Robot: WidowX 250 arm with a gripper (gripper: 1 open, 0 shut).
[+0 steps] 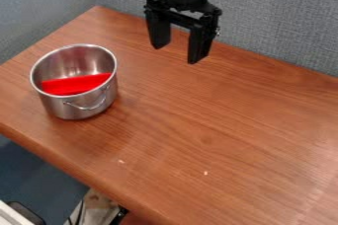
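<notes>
A black gripper (177, 41) hangs at the top centre over the back of the wooden table, its two fingers spread wide apart with nothing between them. A steel pot (98, 111) with a wire handle stands on the left part of the table, holding a red object (73, 83) inside. The gripper is behind the pot and to its right, apart from it.
The wooden table (224, 150) is clear across its middle and right. A grey padded wall (278, 22) runs along the back. Cables and some items lie off the table's edge at the lower left.
</notes>
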